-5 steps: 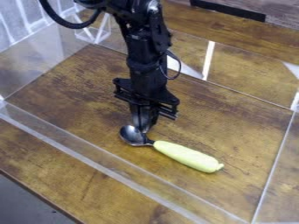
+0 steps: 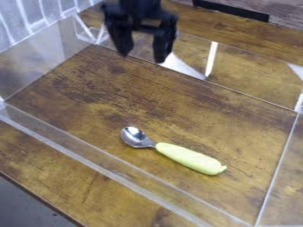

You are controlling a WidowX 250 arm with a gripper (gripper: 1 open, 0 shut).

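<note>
A metal spoon with a pale yellow-green handle lies on the wooden table, its bowl [image 2: 133,136] toward the left and its handle [image 2: 190,158] pointing to the lower right. My dark gripper [image 2: 140,43] is high at the top centre of the camera view, blurred and well away from the spoon, open with nothing visible between its fingers.
The wooden table [image 2: 89,102] is bordered by clear plastic walls on several sides. A white railing-like structure stands at the upper left. The area around the spoon is clear.
My gripper has risen quickly from over the spoon's bowl up toward the top of the view. The spoon lies in the same place.
</note>
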